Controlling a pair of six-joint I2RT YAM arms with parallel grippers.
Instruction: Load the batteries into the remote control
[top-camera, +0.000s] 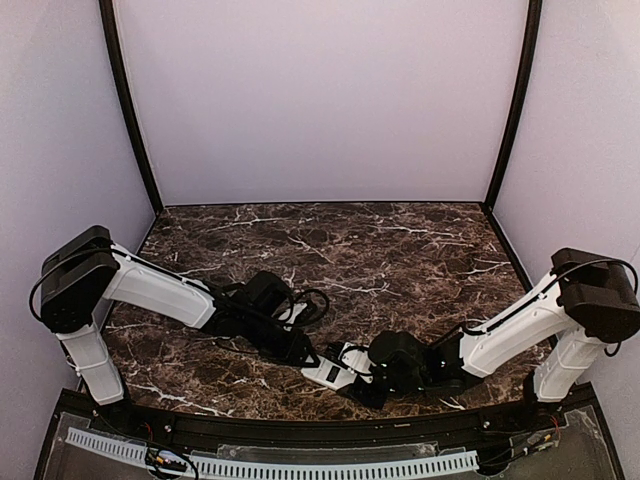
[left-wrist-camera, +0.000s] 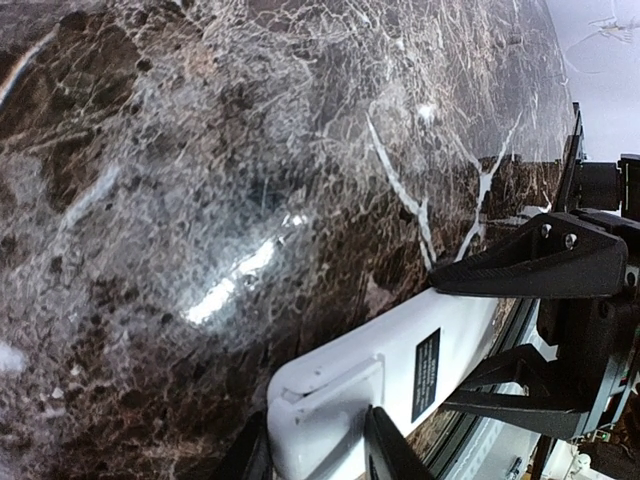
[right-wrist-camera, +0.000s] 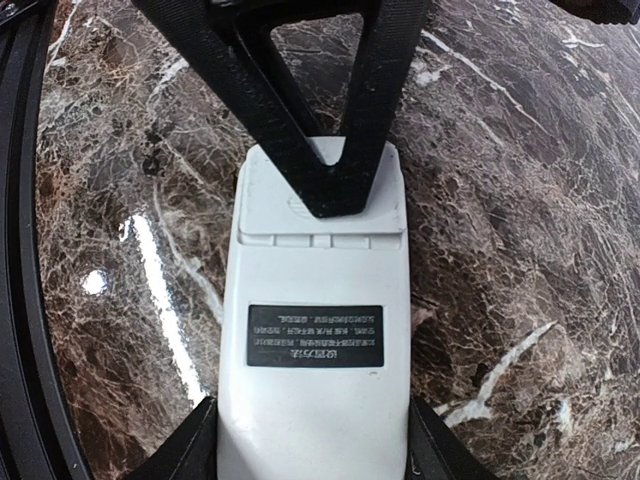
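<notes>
The white remote (top-camera: 326, 372) lies near the table's front edge, back up with its dark label showing. My right gripper is shut on its sides at the label end. My left gripper is at the other end, its fingertips at the battery cover (right-wrist-camera: 320, 225); in the right wrist view its black fingers reach down onto that cover. The left gripper looks partly open, though the exact gap is hard to tell. No batteries can be made out.
The dark marble table (top-camera: 330, 250) is clear behind both arms. Its front edge and a rail (top-camera: 260, 426) run close below the remote, and white walls enclose the back and sides.
</notes>
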